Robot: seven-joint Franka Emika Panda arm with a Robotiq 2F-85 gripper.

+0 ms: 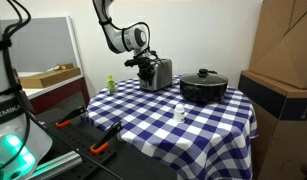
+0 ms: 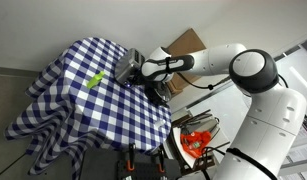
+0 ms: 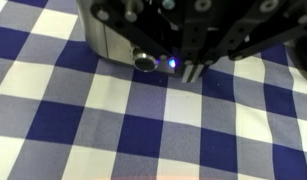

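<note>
A silver toaster stands toward the back of the checkered table, and its front shows a round dial in the wrist view. Beside that dial a small blue light glows. My gripper is close against the toaster's front, fingers together with nothing visible between them. Whether the fingertips touch the toaster is unclear. In the second exterior view the arm partly covers the toaster.
A black lidded pot stands right of the toaster, and a small white bottle is nearer the front. A green bottle-like item is at the left. Bare checkered cloth fills the middle.
</note>
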